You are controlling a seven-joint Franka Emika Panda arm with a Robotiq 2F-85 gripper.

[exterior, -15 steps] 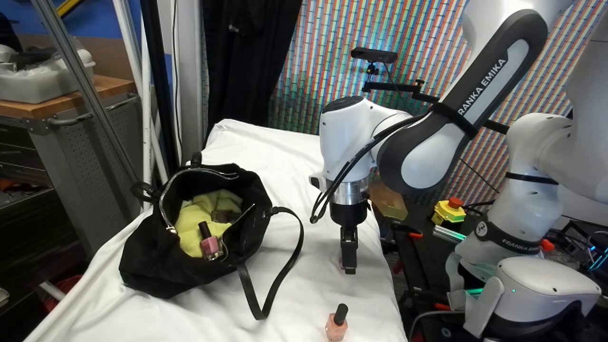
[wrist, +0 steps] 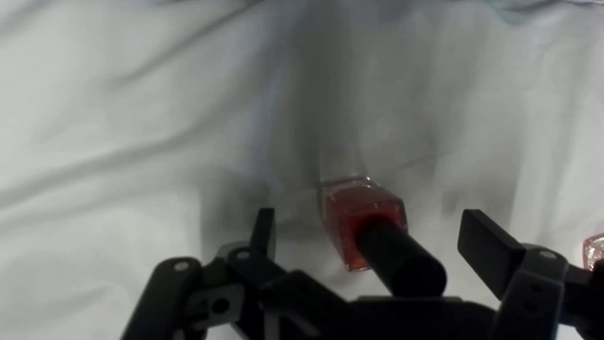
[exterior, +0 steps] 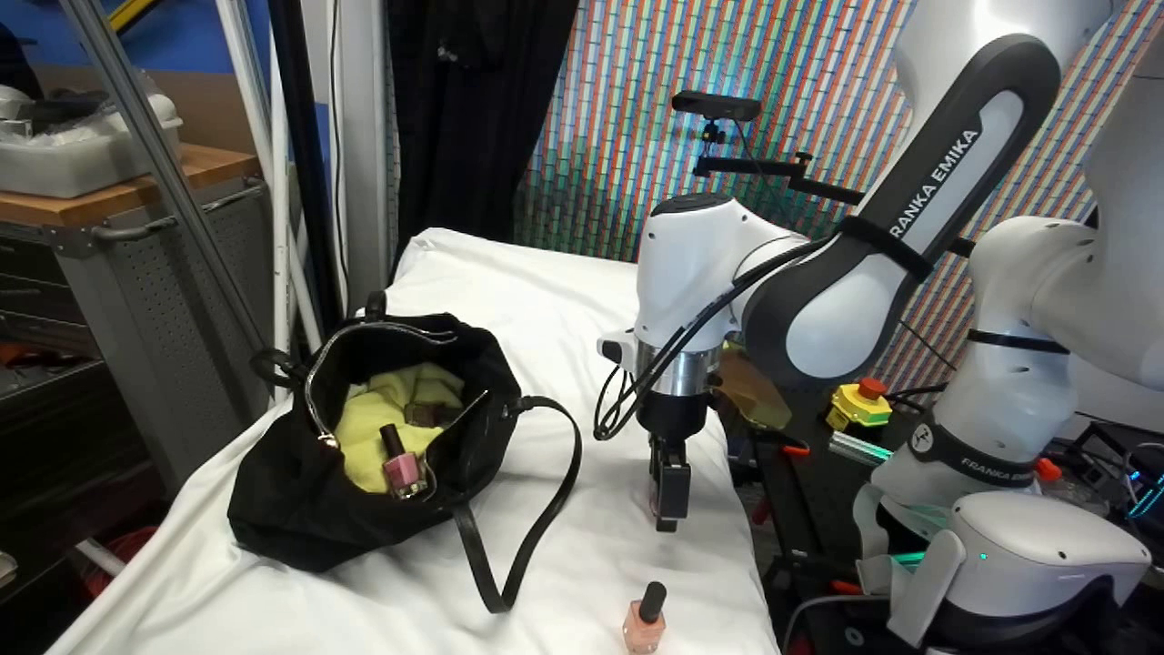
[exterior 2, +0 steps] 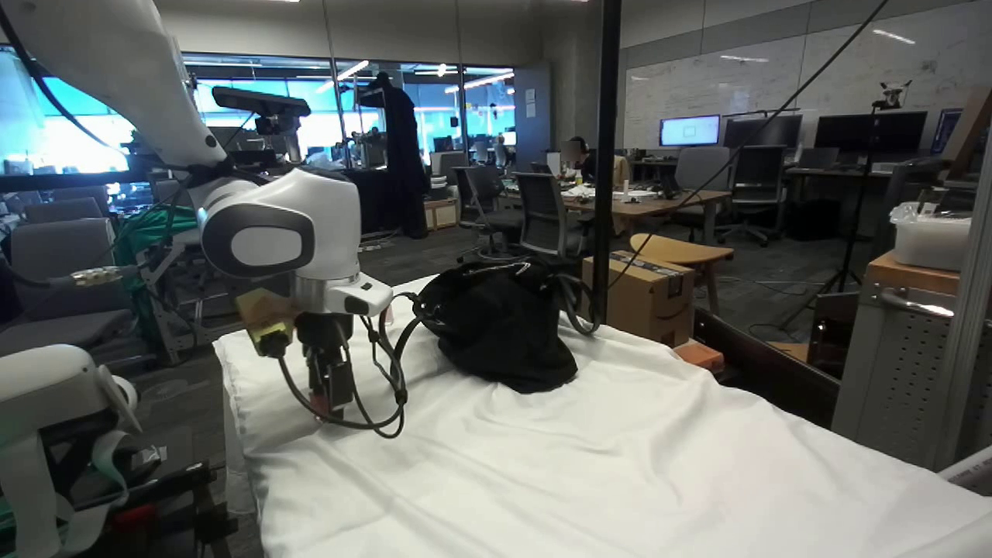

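Note:
In the wrist view a red nail polish bottle (wrist: pixel 362 212) with a black cap stands on the white cloth between the spread fingers of my gripper. Clear space shows on both sides of it, so the fingers are open around it without touching. From the first exterior view, my gripper (exterior: pixel 668 518) points straight down, low over the cloth, and mostly hides that bottle. A peach bottle (exterior: pixel 644 624) with a black cap stands nearer the front edge. The black bag (exterior: pixel 300 513) lies open at the left, with a pink bottle (exterior: pixel 404 471) on yellow cloth (exterior: pixel 366 426) inside.
A looped bag strap (exterior: pixel 562 497) stretches over the cloth between the bag and my gripper. White fabric (exterior 2: pixel 558 465) covers the table, with a wide bare area in the second exterior view. An emergency stop button (exterior: pixel 862 404) sits to the right.
The wrist and upper arm have shifted right and slightly down, and the gripper's tilt has changed a little. The bag and the peach bottle have stayed put.

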